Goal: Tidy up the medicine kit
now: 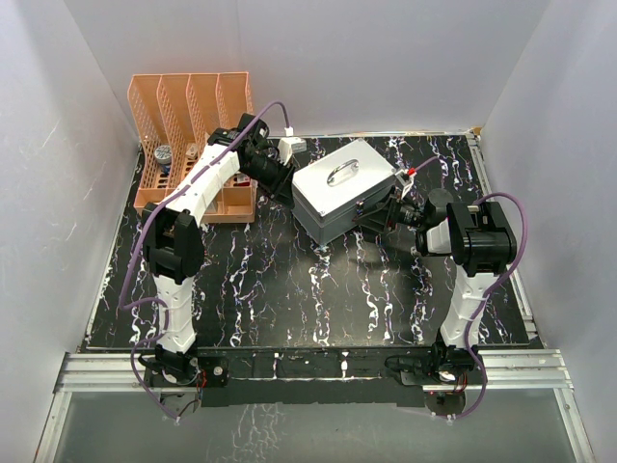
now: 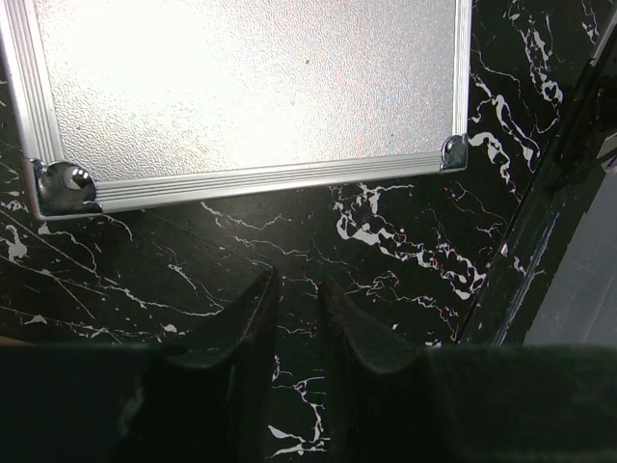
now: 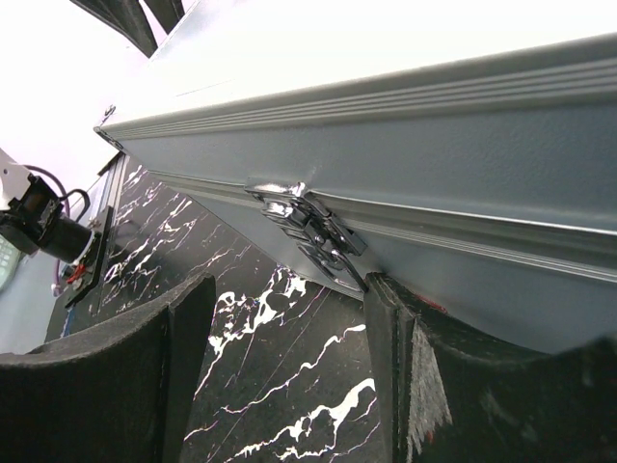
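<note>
The silver medicine case (image 1: 333,178) stands lid down at the back of the table, turned at an angle, its metal handle (image 1: 342,172) on top. By the case's left corner is my left gripper (image 1: 280,185). Its fingers (image 2: 253,333) are drawn close together, a narrow gap between them with nothing showing in it. At the front right side, my right gripper is open below the metal latch (image 3: 308,227). The latch's lower end meets the tip of one finger (image 3: 381,299); whether it is gripped does not show.
An orange organizer (image 1: 204,92) with tall dividers stands at the back left, a round-topped container (image 1: 163,154) in it, partly hidden by my left arm. The dark marbled table (image 1: 289,299) is clear in front of the case. Walls close in the sides and back.
</note>
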